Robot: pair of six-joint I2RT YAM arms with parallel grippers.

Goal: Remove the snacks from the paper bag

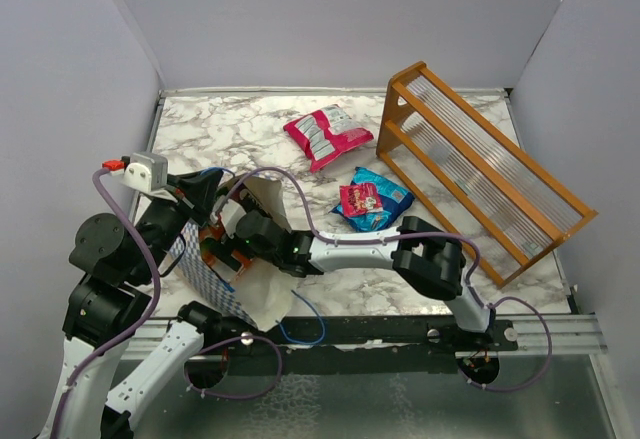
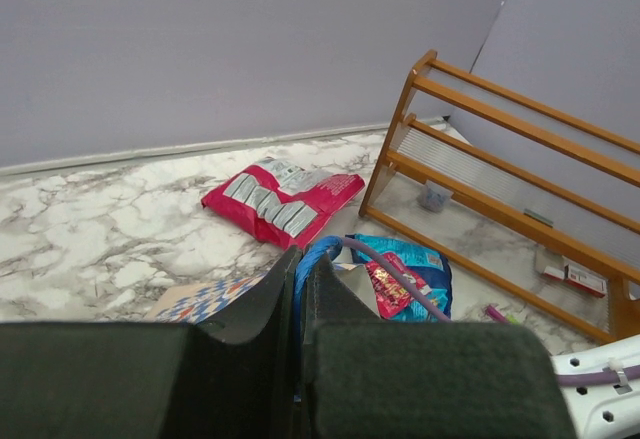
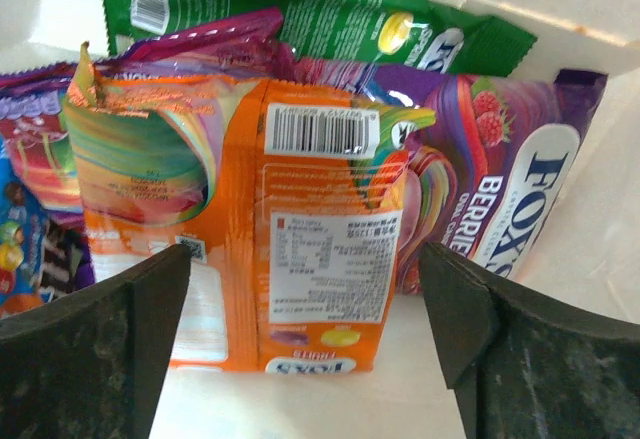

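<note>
The paper bag [image 1: 268,297], white inside with a blue-checked side, lies tilted at the left of the table with its opening partly hidden by both arms. A blue cord handle [image 2: 318,251] runs down between the tips of my left gripper, which is shut on it at the bag's edge. Inside the bag, my right gripper is open, its fingers [image 3: 145,304] on either side of an orange packet [image 3: 330,189] and close to it. Behind that lie a purple Fox's packet [image 3: 500,149], a green packet [image 3: 340,24] and a blue one [image 3: 25,234].
A pink snack bag [image 1: 327,136] lies at the back of the marble table. Nearer, a small red packet [image 1: 360,199] rests on a blue bag [image 1: 383,214]. A wooden rack [image 1: 480,169] takes up the right side. The front middle is bare behind the right arm.
</note>
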